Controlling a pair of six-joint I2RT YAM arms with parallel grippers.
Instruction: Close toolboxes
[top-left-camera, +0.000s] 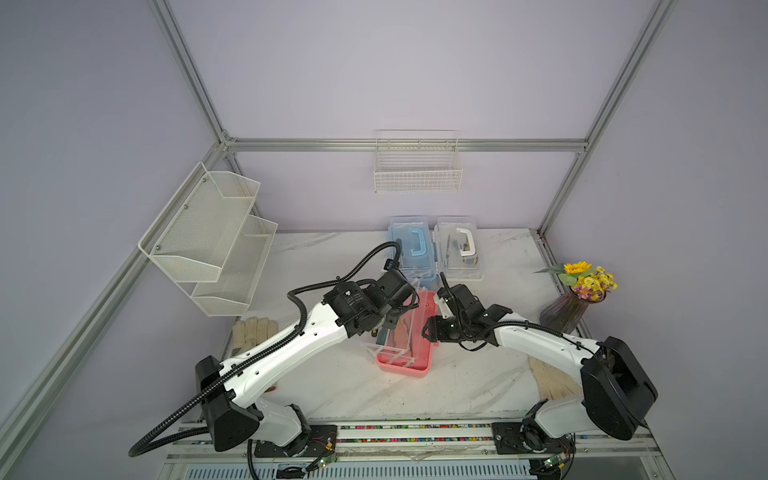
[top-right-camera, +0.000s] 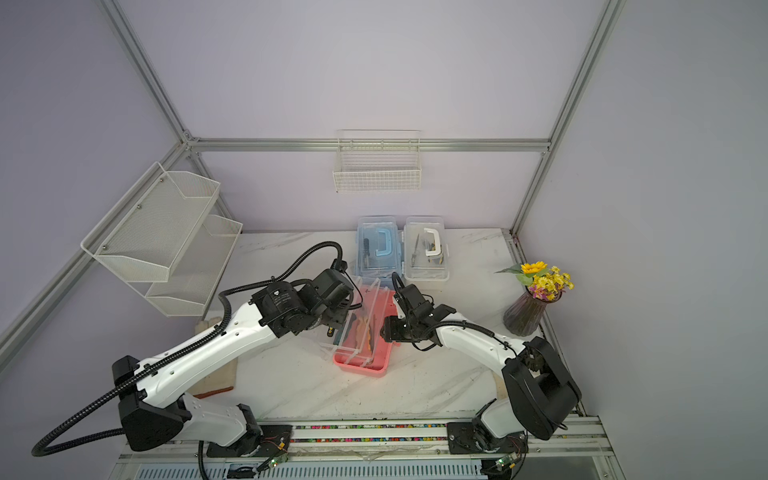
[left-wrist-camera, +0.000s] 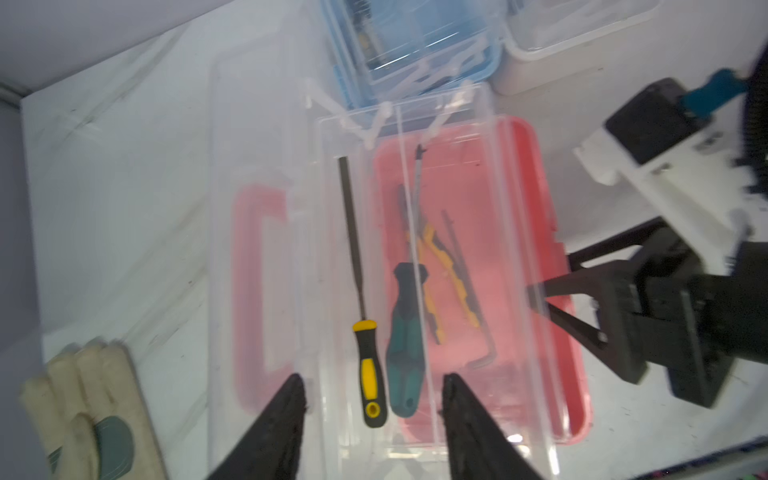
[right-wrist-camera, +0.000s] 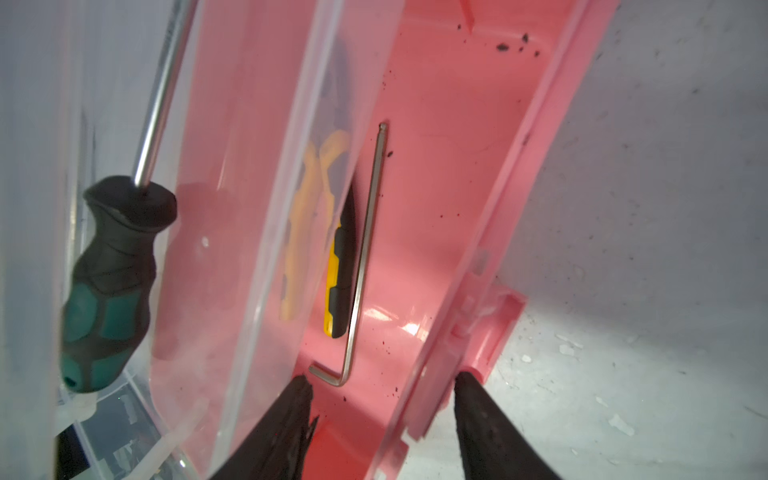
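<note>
An opened pink toolbox (top-left-camera: 404, 364) stands mid-table, and hand tools lie in its pink base (right-wrist-camera: 432, 144). Clear tray tiers (left-wrist-camera: 512, 232) stand raised over the base, holding screwdrivers such as the teal-handled one (left-wrist-camera: 406, 344). Further left, a clear lid or tier panel (left-wrist-camera: 248, 104) is folded outward. My left gripper hangs above the trays with its fingers apart, gripping nothing visible. Around the base's right rim, my right gripper is open; whether it touches the rim cannot be told. Behind, the blue toolbox (top-right-camera: 377, 248) and clear toolbox (top-right-camera: 424, 260) appear closed.
Gloves (left-wrist-camera: 100, 400) lie at the left of the table, and another glove (top-left-camera: 548, 376) at the right. A vase of yellow flowers (top-right-camera: 524, 316) stands on the right edge. Bare tabletop (top-left-camera: 480, 392) is free at the front.
</note>
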